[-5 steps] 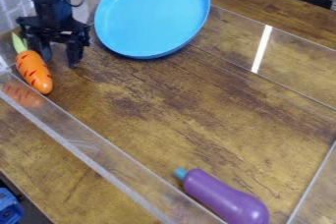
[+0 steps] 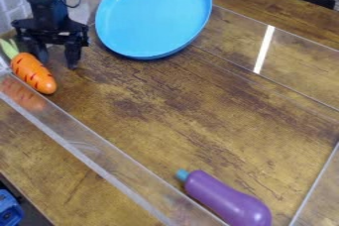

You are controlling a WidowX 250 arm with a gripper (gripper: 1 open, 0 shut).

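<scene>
A dark robot gripper (image 2: pixel 51 34) hangs low at the top left, just above an orange toy carrot (image 2: pixel 34 73) with pale green leaves, lying at the left edge. Whether its fingers are open or shut is hard to make out. A blue plate (image 2: pixel 153 14) lies to the right of the gripper, and a purple toy eggplant (image 2: pixel 228 198) lies at the bottom right.
Clear plastic walls border the wooden surface (image 2: pixel 185 101) on the left and right. A blue object (image 2: pixel 7 210) sits outside at the bottom left. The middle of the surface is bare.
The gripper and carrot show at most a very slight shift; the plate and eggplant stay in place.
</scene>
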